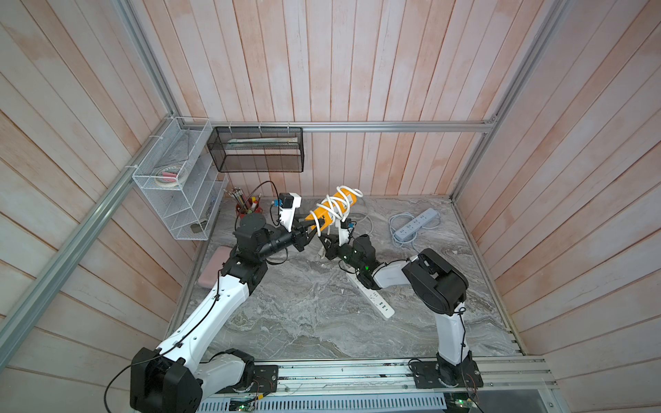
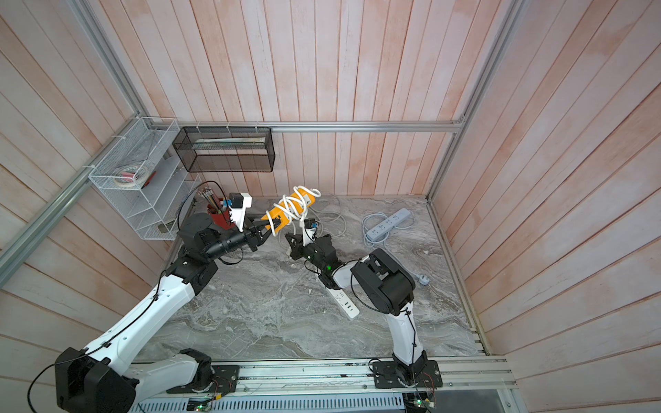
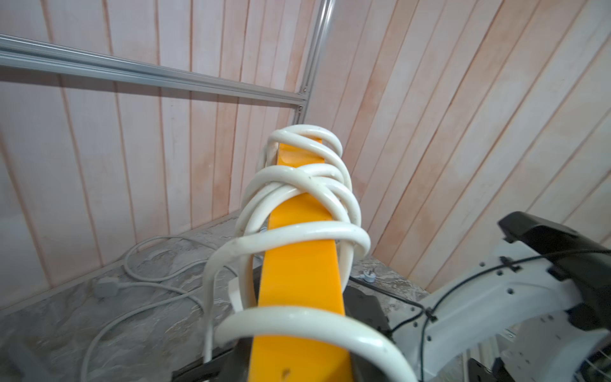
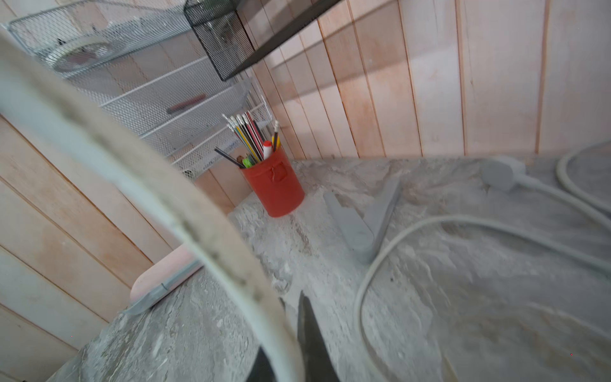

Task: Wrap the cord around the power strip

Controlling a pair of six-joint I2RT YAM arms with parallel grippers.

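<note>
An orange power strip point(image 3: 299, 280) is held up tilted above the desk, with my left gripper point(image 1: 307, 227) shut on its lower end. White cord point(image 3: 299, 232) loops around it in several turns, some crossing each other. My right gripper point(image 2: 296, 244) is just below and right of the strip; in the right wrist view its dark fingers appear shut, and a white cord length point(image 4: 191, 210) crosses close in front of them. Whether it is between the fingertips is hard to tell.
A white strip point(image 1: 375, 299) lies under my right arm, another with coiled cable point(image 1: 413, 227) at back right. A red pen cup point(image 4: 277, 187), pink case point(image 1: 213, 268) and wire baskets point(image 1: 254, 148) are at left and back. The front-left desk is clear.
</note>
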